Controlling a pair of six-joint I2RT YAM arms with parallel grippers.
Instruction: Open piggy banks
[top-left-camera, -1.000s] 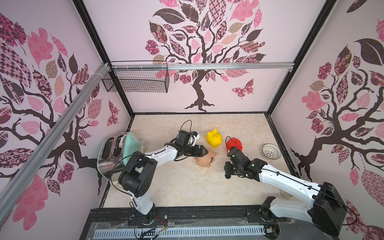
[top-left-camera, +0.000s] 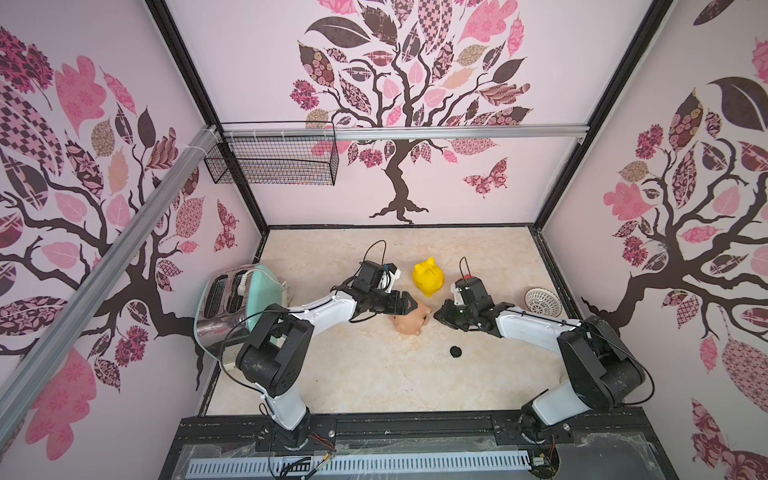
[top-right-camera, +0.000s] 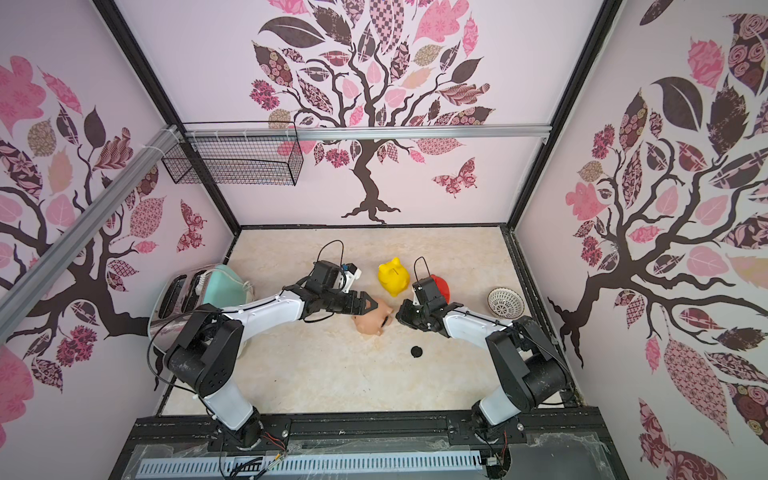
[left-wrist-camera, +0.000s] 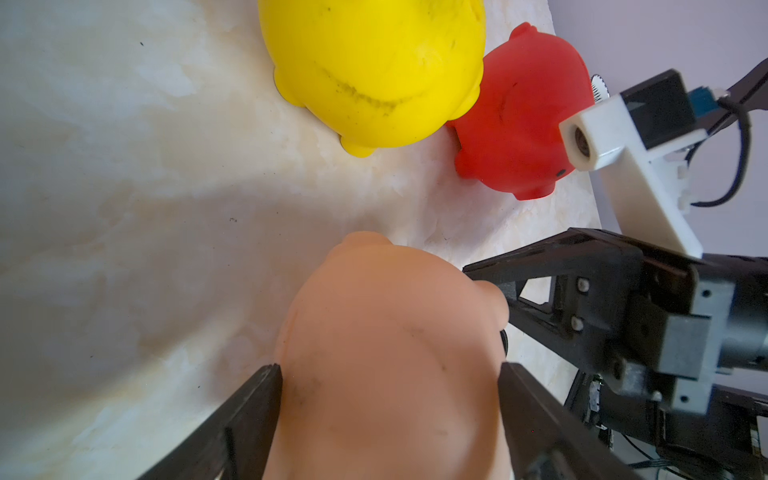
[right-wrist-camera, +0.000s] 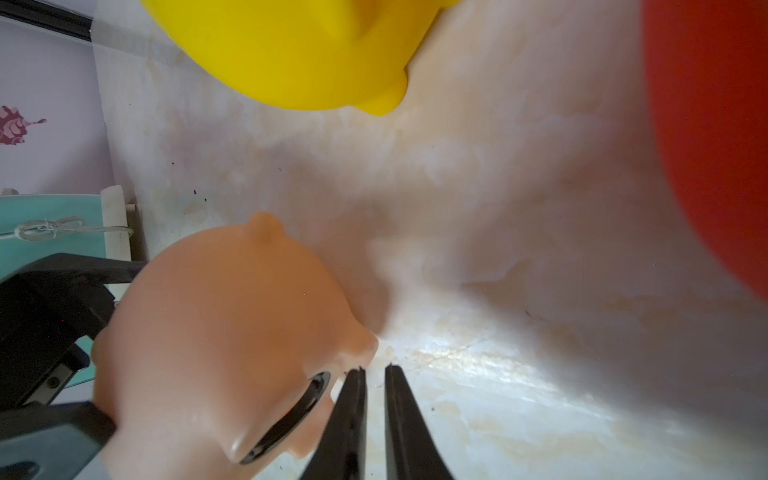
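Observation:
A peach piggy bank (left-wrist-camera: 384, 344) lies on the table between my arms, its dark opening (right-wrist-camera: 289, 420) turned toward my right gripper. My left gripper (top-left-camera: 399, 302) is open, its fingers either side of the bank's body. My right gripper is just beside the opening, fingertips a narrow gap apart with nothing visible between them. A yellow piggy bank (top-left-camera: 428, 276) stands behind the peach one, and a red piggy bank (left-wrist-camera: 528, 112) sits to its right, partly hidden by the right arm in the overhead views.
A small black disc (top-left-camera: 456, 351) lies in front of my right gripper. A woven bowl (top-left-camera: 542, 302) is at the right, a mint appliance (top-left-camera: 264, 304) at the left, a wire basket (top-left-camera: 272, 160) above. The front of the table is mostly clear.
My right gripper has moved back and left, from over the black disc to beside the peach bank. My left arm has hardly moved.

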